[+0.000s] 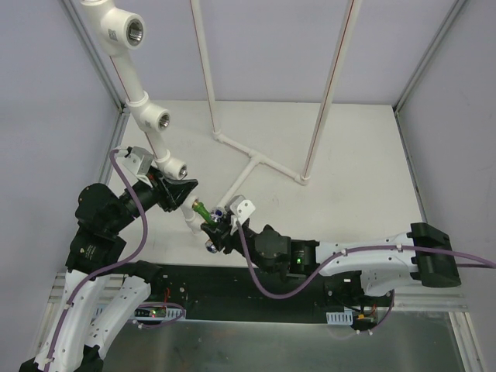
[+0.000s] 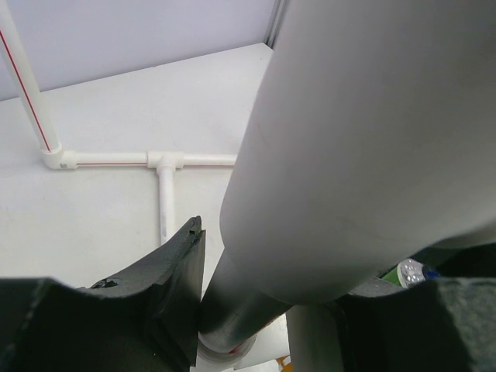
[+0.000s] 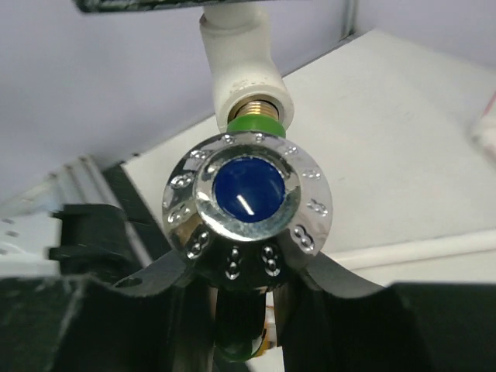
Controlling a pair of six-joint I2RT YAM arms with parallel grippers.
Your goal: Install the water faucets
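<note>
The faucet has a green body and brass thread; my right gripper is shut on it. In the right wrist view, its chrome knob with a blue cap faces the camera and covers much of the grip. Bare brass thread shows at the mouth of a white pipe fitting; how far in it sits cannot be told. My left gripper is at the lower part of the white standing pipe, which runs between its fingers. Whether both fingers press on the pipe is unclear.
Higher on the same pipe, more side fittings face right with empty threaded mouths, such as the upper fitting and middle fitting. A white floor pipe branches behind the grippers. The right part of the white board is clear.
</note>
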